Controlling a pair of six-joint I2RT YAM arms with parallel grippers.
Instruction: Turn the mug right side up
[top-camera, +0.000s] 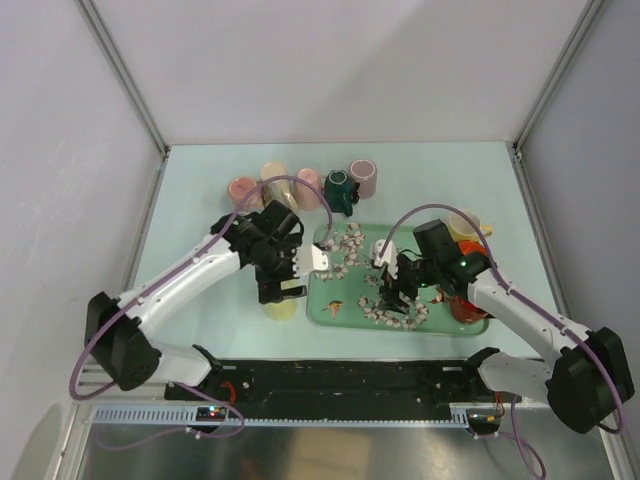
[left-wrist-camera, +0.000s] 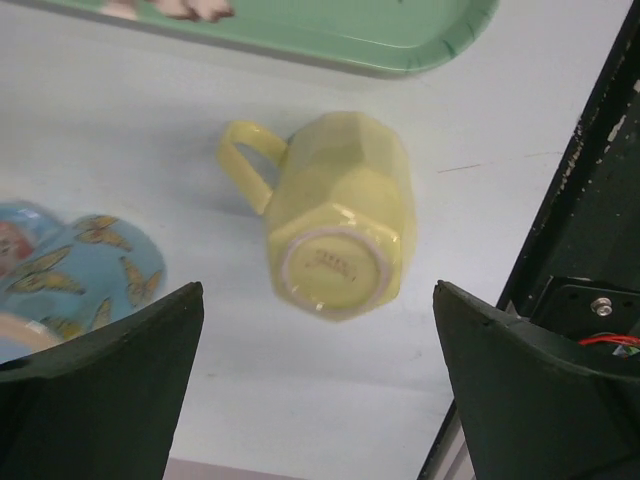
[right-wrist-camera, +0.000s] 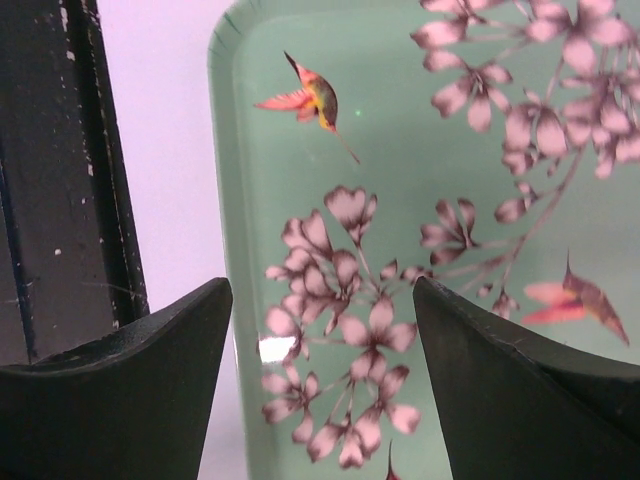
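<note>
A pale yellow mug (left-wrist-camera: 340, 195) stands upside down on the white table left of the green tray, its handle toward the back, ring base up. My left gripper hangs open over it, fingers on either side of its lower part in the wrist view; from above it largely hides the mug (top-camera: 280, 309). My right gripper (top-camera: 393, 292) is open above the green tray (top-camera: 345, 310), with only the tray's floral pattern between its fingers in the right wrist view.
Several mugs (top-camera: 362, 176) stand along the back of the table. Red and cream cups (top-camera: 466, 310) sit at the tray's right end. A blue patterned object (left-wrist-camera: 95, 270) lies beside the yellow mug. The back right of the table is clear.
</note>
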